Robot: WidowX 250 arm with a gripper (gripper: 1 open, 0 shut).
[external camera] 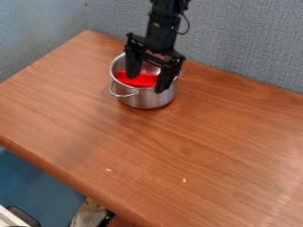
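Note:
A steel pot (147, 97) with a wire handle stands on the wooden table toward the back. Inside it lies a red object (138, 79). My black gripper (147, 78) reaches down over the pot from above, its fingers apart, one at the left inside, the other at the right near the rim. Whether anything touches the fingers is hard to tell; they hide part of the pot's interior.
The wooden table (201, 168) is clear to the right, left and front. Grey padded walls stand close behind it. Some items lie below the table's front left edge.

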